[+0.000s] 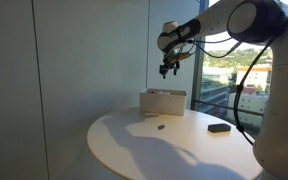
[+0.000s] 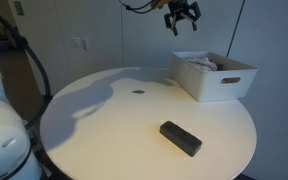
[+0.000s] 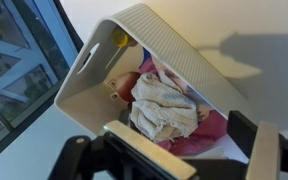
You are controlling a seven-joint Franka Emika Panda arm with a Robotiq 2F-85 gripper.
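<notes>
High over the white box (image 1: 163, 103) hangs my gripper (image 1: 170, 73), its fingers apart and nothing between them. In the wrist view the gripper looks down past the box rim. The box (image 2: 216, 84) has handle cut-outs and stands at the table's far side. Inside it lie a pale crumpled cloth (image 3: 162, 108), a reddish-brown item (image 3: 123, 86), pink fabric (image 3: 206, 132) and a small yellow thing (image 3: 121, 38). A black oblong block (image 2: 180, 138) and a small dark flat piece (image 2: 138, 92) rest on the table, well away from the gripper.
The round white table (image 1: 134, 150) is mostly bare, with free room in front of the box. Behind the arm is a window (image 1: 246, 85); a plain wall (image 1: 94, 60) stands at the left.
</notes>
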